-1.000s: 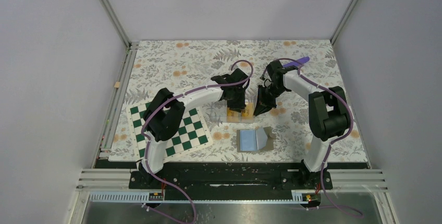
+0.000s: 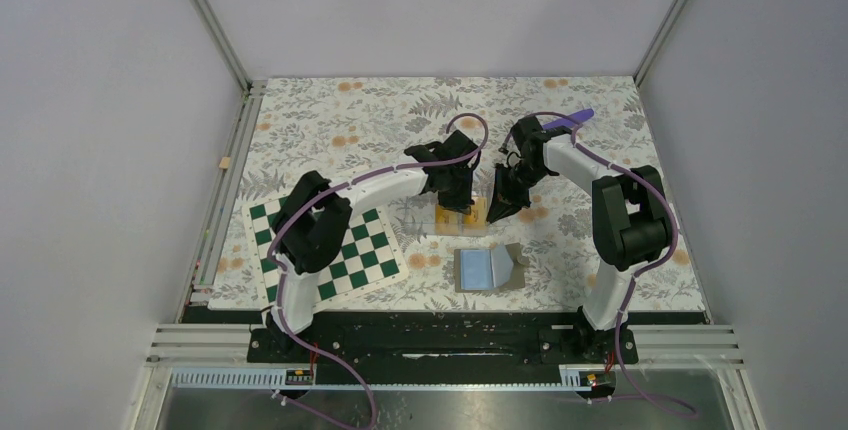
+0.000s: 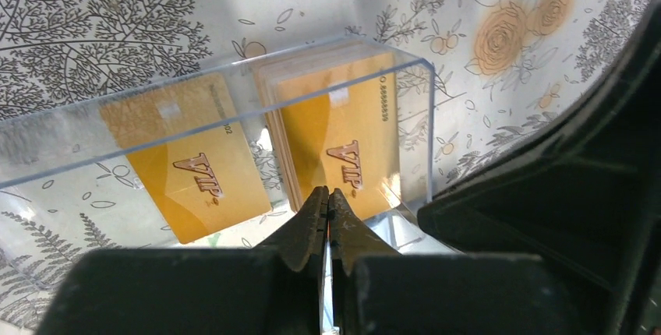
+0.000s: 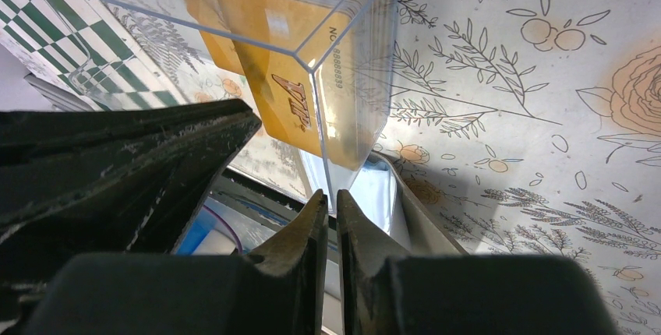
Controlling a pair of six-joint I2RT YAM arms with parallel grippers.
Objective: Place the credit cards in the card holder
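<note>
A stack of yellow VIP credit cards [image 3: 362, 132] leans in the right compartment of a clear box [image 3: 433, 117]. To its left in the box is another yellow VIP card [image 3: 203, 183]. My left gripper is shut with nothing between its fingers; its tips overlap the stack's lower edge in the left wrist view, the cards outside them. My right gripper is closed on the clear box's corner wall. In the top view, the open grey card holder [image 2: 515, 280] with light blue inner panels lies in front of the box.
A green-and-white checkered board [image 2: 375, 260] lies under the left arm. A purple object [image 2: 570, 119] is at the back right. Both grippers crowd close together over the box; the patterned table [image 2: 320, 115] is bare behind it.
My left gripper closed at the stack of yellow credit cards in the clear box without catching any. The left gripper has shifted slightly right. The box and right gripper look unmoved.
</note>
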